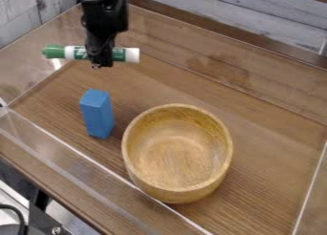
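Observation:
My gripper [99, 53] is at the upper left, shut on a white and green cylinder [124, 54] held horizontally above the wooden table. A blue block [96, 113] stands upright below it. To the right of the block sits an empty tan bowl [178, 151].
The wooden table [262, 110] is clear across its right side and upper middle. Its edge runs diagonally along the lower left, with dark cables beyond it.

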